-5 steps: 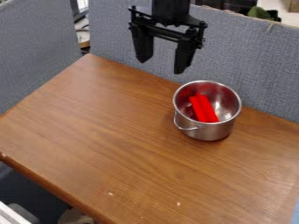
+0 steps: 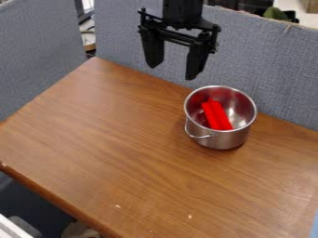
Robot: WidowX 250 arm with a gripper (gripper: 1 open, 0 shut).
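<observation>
A steel pot with a wire handle stands on the right half of the wooden table, near the back. A red block lies inside it, tilted against the bottom or wall. My black gripper hangs above the table's back, up and to the left of the pot, its two fingers spread wide with nothing between them.
The wooden table is clear across its left and front parts. Grey padded panels border it at the back and left.
</observation>
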